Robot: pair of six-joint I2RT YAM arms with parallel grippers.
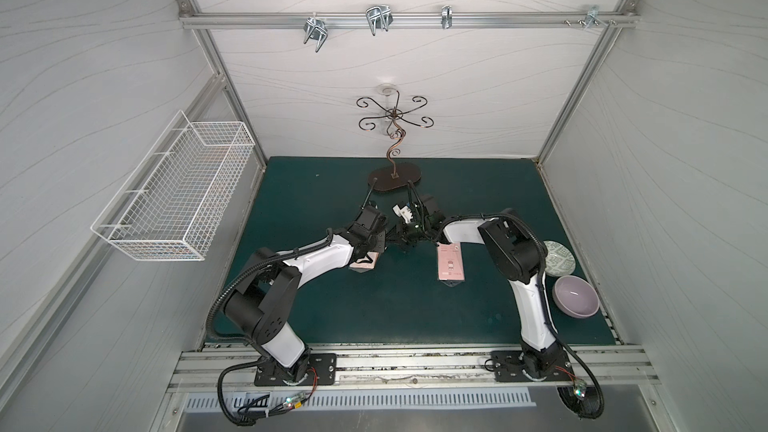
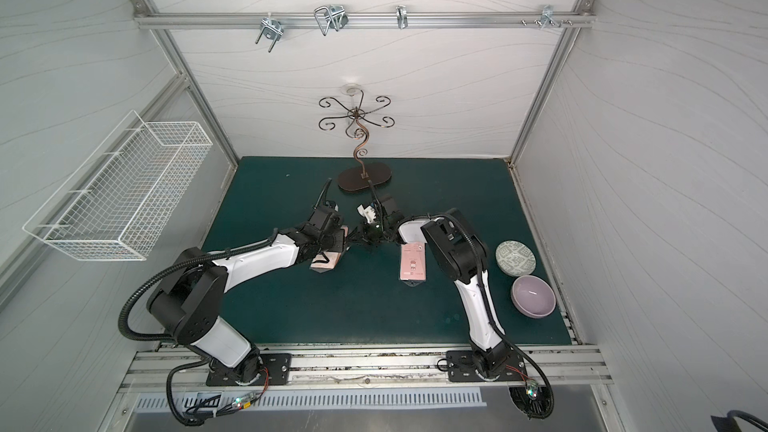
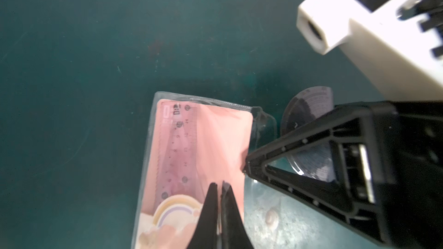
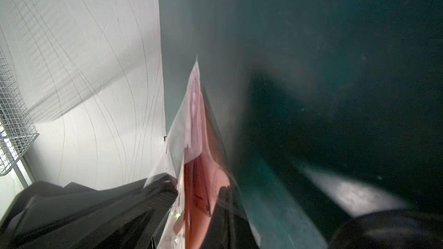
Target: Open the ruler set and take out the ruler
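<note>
A clear pouch with a pink card (image 3: 221, 133) and a see-through ruler (image 3: 177, 152) fills the middle of the left wrist view. Over its lower part my left gripper is shut, with pink showing along the thin line between its fingers. My right gripper is shut at the pouch's edge; whether film lies between its fingers is unclear. Seen end-on in the right wrist view, the pouch (image 4: 196, 124) spreads apart like a wedge, its clear film beside the dark left gripper. A round protractor (image 3: 309, 110) appears partly behind the right gripper's finger.
Another pink ruler package (image 1: 450, 262) lies under the right arm. A metal stand with a dark base (image 1: 394, 177) is behind the grippers. A patterned plate (image 1: 559, 258) and lilac bowl (image 1: 576, 297) sit at the right edge. The front of the table is largely clear.
</note>
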